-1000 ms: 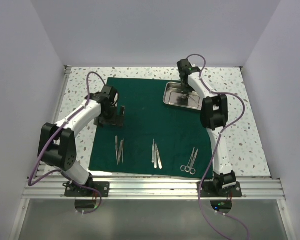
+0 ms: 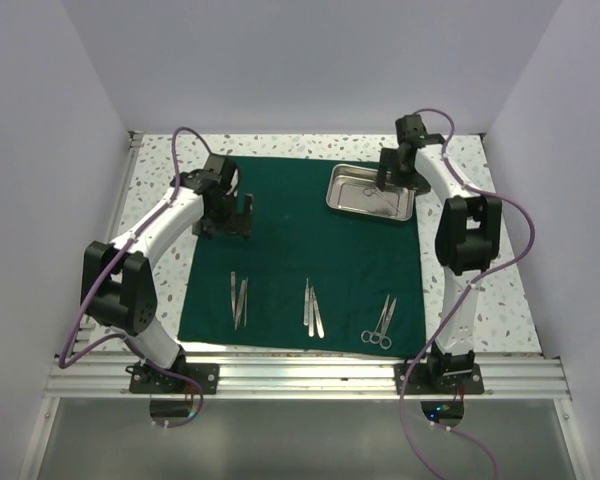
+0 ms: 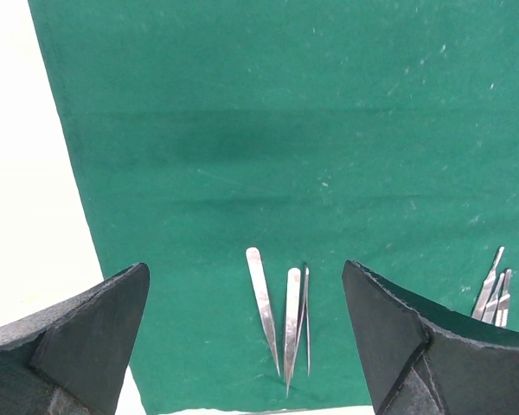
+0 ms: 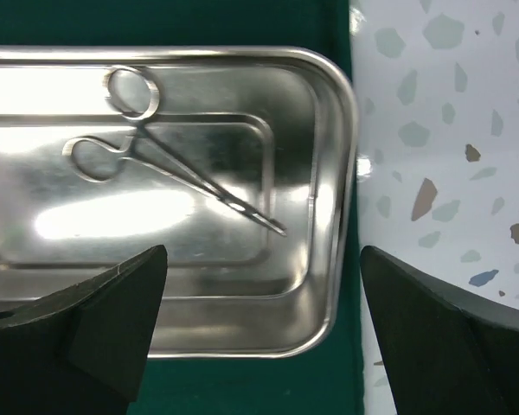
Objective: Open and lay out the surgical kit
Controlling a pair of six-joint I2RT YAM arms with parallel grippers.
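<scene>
A green cloth [image 2: 290, 240] lies spread flat on the speckled table. At its far right sits a metal tray [image 4: 333, 259], with one ring-handled instrument [image 4: 186, 173] lying slantwise inside. My right gripper stands open over the tray's right end, nothing between its fingers. Open and empty too, my left gripper [image 2: 225, 226] hovers above the cloth's left side. Nearer than it, slim instruments [image 3: 264, 303] lie at the cloth's near left. More slim instruments [image 2: 312, 308] form a group at near middle, and ring-handled ones [image 2: 381, 325] lie at near right.
Bare speckled table [image 2: 480, 310] borders the cloth on the right. The middle of the cloth is clear. A metal rail [image 2: 300, 365] runs along the near edge, and grey walls [image 2: 310, 70] enclose the far side and both flanks.
My right gripper has shifted to the right over the tray, uncovering more of the instrument inside. The left gripper has moved only slightly, away from the near edge. The laid-out instruments have stayed put.
</scene>
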